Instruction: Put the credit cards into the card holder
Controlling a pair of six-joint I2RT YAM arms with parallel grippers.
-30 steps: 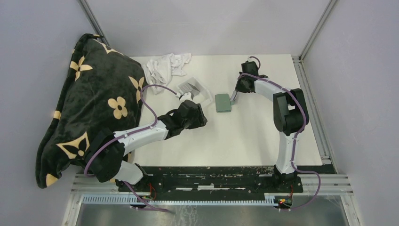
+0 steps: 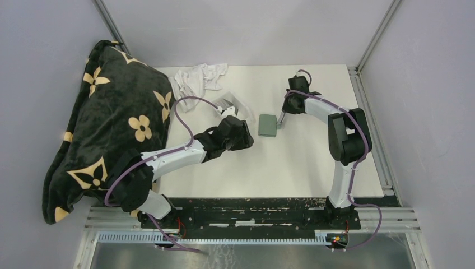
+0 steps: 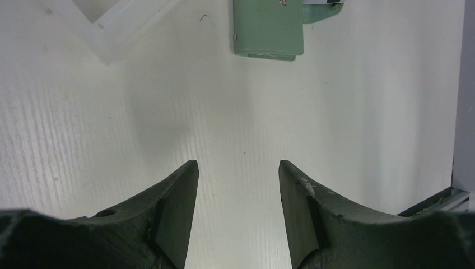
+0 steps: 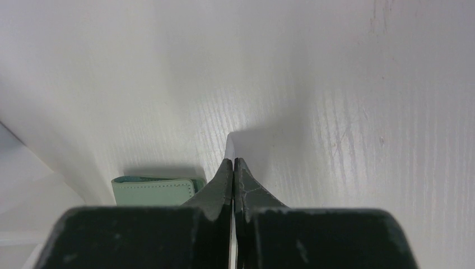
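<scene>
The green card holder (image 2: 268,126) lies on the table between my two grippers. In the left wrist view the holder (image 3: 269,28) is cut off by the top edge. A thin pale card (image 2: 282,117) stands on edge at its right side, over a green flap. My right gripper is shut on that card, whose narrow edge shows between the fingertips. Whether the card's lower end sits inside a pocket, I cannot tell. Left of the holder, my left gripper hovers open with nothing between its fingers.
Behind my left gripper stands a white tray (image 2: 246,110), partly hidden by the arm. A crumpled white cloth (image 2: 193,79) lies at the back left, beside a dark flowered blanket (image 2: 123,106). The table's front and right areas are clear.
The holder has shifted slightly right and toward the front. My left gripper has moved right, closer to it, and my right gripper a little right and frontward with the card.
</scene>
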